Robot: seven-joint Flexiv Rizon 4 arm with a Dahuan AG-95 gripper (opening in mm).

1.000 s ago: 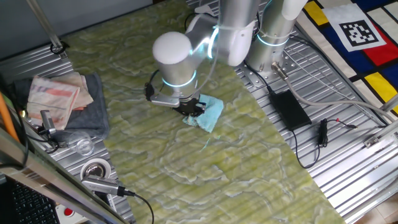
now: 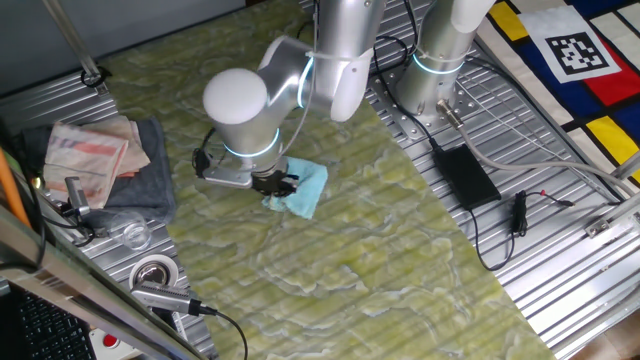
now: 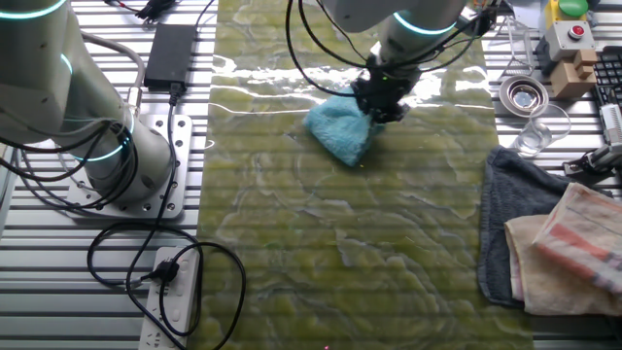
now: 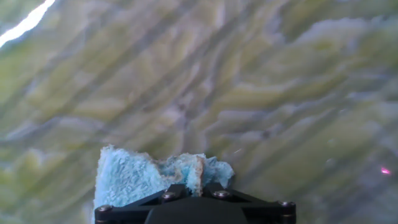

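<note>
A light blue cloth [image 2: 309, 190] is pinched by my gripper [image 2: 285, 184] over the green marbled sheet [image 2: 330, 270]. In the wrist view the fingers of my gripper are shut on a fold of the cloth [image 4: 127, 178], most of which spreads to the left. From the other side, the cloth [image 3: 340, 131] hangs or lies just beside the gripper [image 3: 377, 101]. Whether its lower side touches the sheet is hard to tell.
Folded towels [image 2: 95, 165] lie at the left edge, with a clear cup [image 2: 130, 232] and a metal bowl [image 2: 153, 272] nearby. A black power adapter [image 2: 466, 178] and cables sit on the right. The front part of the green sheet is bare.
My gripper and the blue cloth have moved together leftward in exterior view 1, toward the towels' side. The grip on the cloth looks the same, and a small thread-like mark is no longer visible.
</note>
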